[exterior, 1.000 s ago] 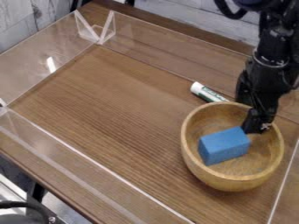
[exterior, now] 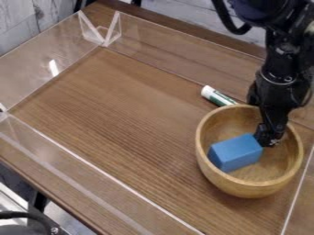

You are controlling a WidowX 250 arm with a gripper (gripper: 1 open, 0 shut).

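A wooden bowl [exterior: 248, 181] sits at the right of the table, holding a blue block [exterior: 233, 152] toward its front left. My black gripper [exterior: 267, 127] reaches down from the top right into the back of the bowl, behind and right of the block. I cannot tell whether its fingers are open or shut. A small green and white cylinder [exterior: 218, 96] lies just behind the bowl, partly hidden by it.
The wooden tabletop [exterior: 110, 119] is clear across the left and middle. Clear panels edge the table at the left and back, with a white bracket near the back left.
The gripper has shifted slightly left and lower at the back of the bowl. The bowl has shifted slightly right, while the block looks nearly unchanged.
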